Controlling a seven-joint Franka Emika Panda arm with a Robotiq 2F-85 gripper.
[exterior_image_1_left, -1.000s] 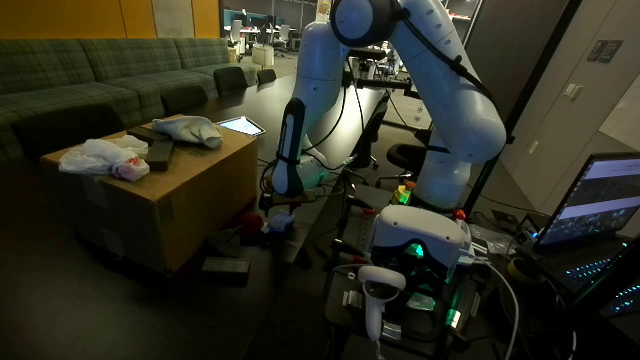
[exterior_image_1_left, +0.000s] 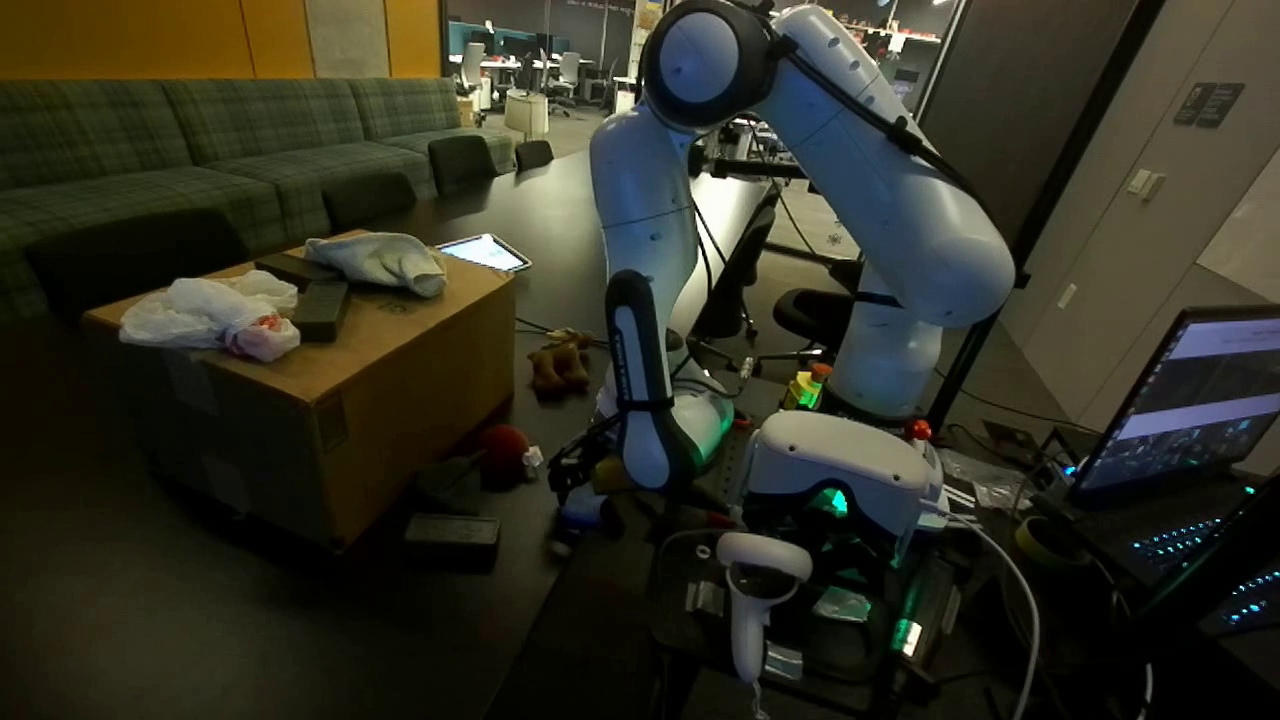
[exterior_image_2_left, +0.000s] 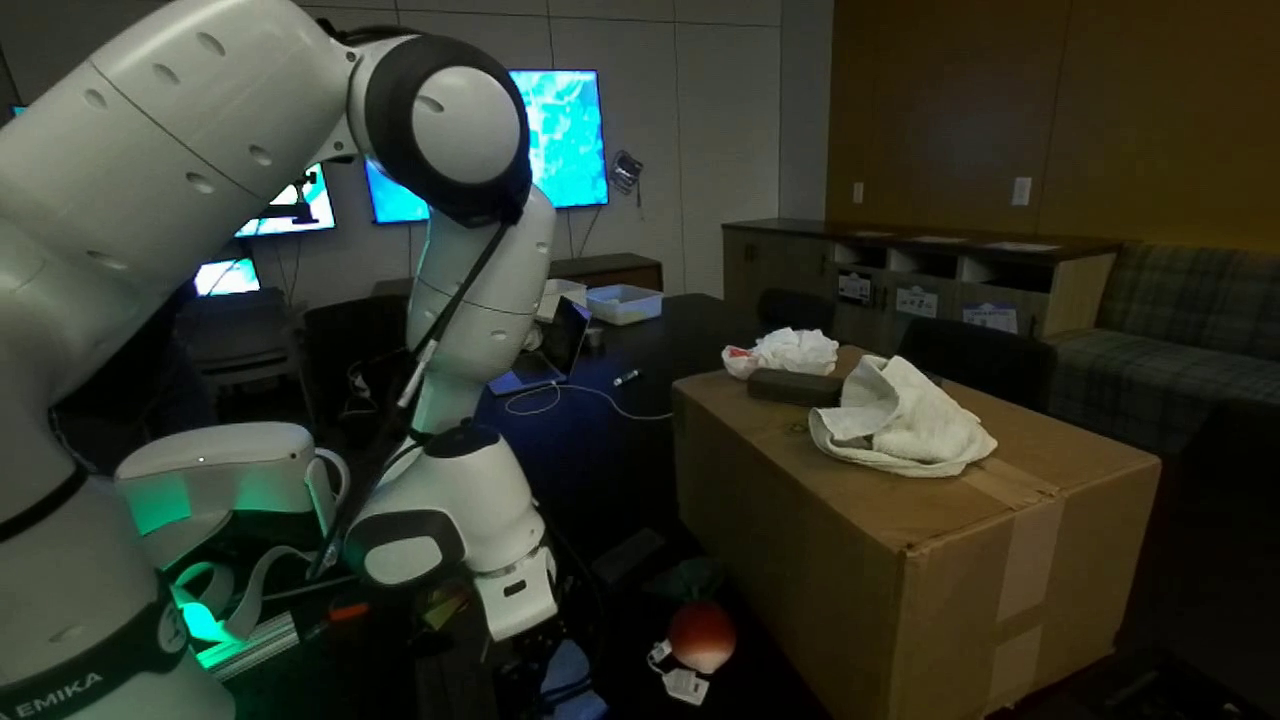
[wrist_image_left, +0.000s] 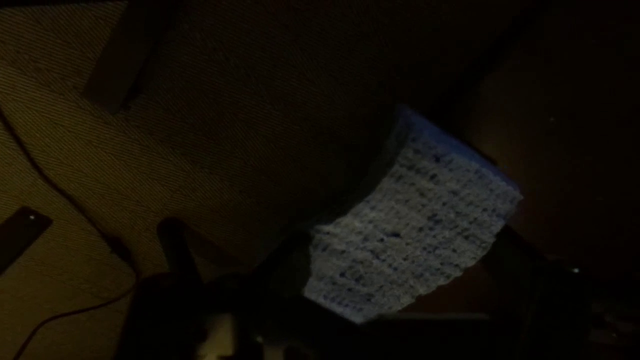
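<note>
A blue sponge-like piece (wrist_image_left: 414, 222) with a pale, rough face fills the middle of the wrist view. My gripper stands open, its dark fingers to either side of the piece; whether they touch it is too dark to tell. In exterior view 1 the gripper (exterior_image_1_left: 577, 480) is low at the table's edge, directly over the blue piece (exterior_image_1_left: 585, 509). Exterior view 2 shows the same piece (exterior_image_2_left: 567, 667) below the hand, where the fingers are mostly lost in shadow.
A large cardboard box (exterior_image_1_left: 408, 420) bears a white towel (exterior_image_1_left: 381, 262), a plastic bag (exterior_image_1_left: 210, 314) and dark blocks. Near the gripper lie a red ball-like object (exterior_image_2_left: 702, 636), a dark block (exterior_image_1_left: 451, 541) and a brown toy (exterior_image_1_left: 559, 370). A headset (exterior_image_1_left: 840, 462) stands beside the arm.
The arm has come down and toward exterior view 1's camera, shifting right. The blue piece also appears lower and farther right there, still beneath the gripper.
</note>
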